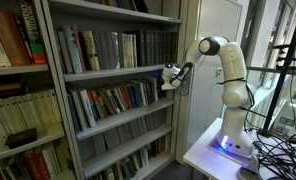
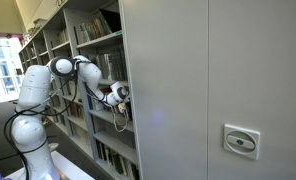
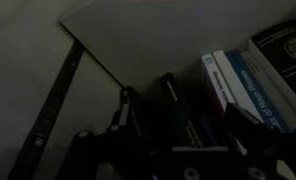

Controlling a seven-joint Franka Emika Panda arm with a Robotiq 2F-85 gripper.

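In the wrist view my gripper is open, facing a row of upright books. Between and beyond its fingers is a dark book (image 3: 175, 92) with faint lettering on its spine; the dim light hides whether either finger touches it. To its right stand a white book with red on its spine (image 3: 219, 78) and a blue book (image 3: 264, 90). A black book with pale print (image 3: 285, 48) is at the far right. From outside, the gripper (image 1: 167, 84) is at the right end of a middle shelf's row.
The tall grey bookcase (image 1: 71, 120) holds several rows of books. A flat pale panel (image 2: 178, 90) rises close beside the gripper. The white table (image 1: 210, 157) under the arm's base is mostly bare.
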